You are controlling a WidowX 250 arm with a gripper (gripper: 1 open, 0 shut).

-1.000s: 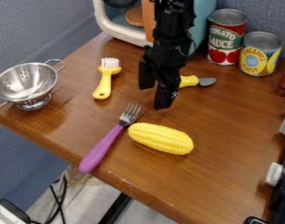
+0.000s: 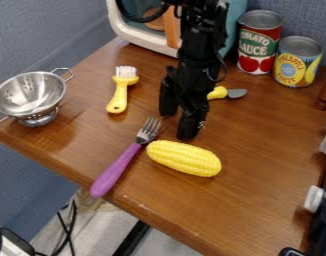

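Note:
The black robot gripper [image 2: 183, 110] hangs low over the middle of the wooden table, just above the yellow corn cob [image 2: 183, 158] and to the right of the fork with a purple handle [image 2: 118, 167]. Behind it lies a small utensil with a yellow handle [image 2: 219, 93], partly hidden by the gripper. The gripper holds nothing, and its fingers stand apart. A yellow brush [image 2: 119, 96] lies to the left.
A steel colander [image 2: 22, 95] sits at the left edge. Two cans [image 2: 258, 40] [image 2: 298, 62] stand at the back right, beside a teal-and-white appliance [image 2: 142, 31]. A dark stove-like object [image 2: 317, 220] borders the right.
The gripper has shifted very slightly downward over the last second; the objects on the table look unmoved.

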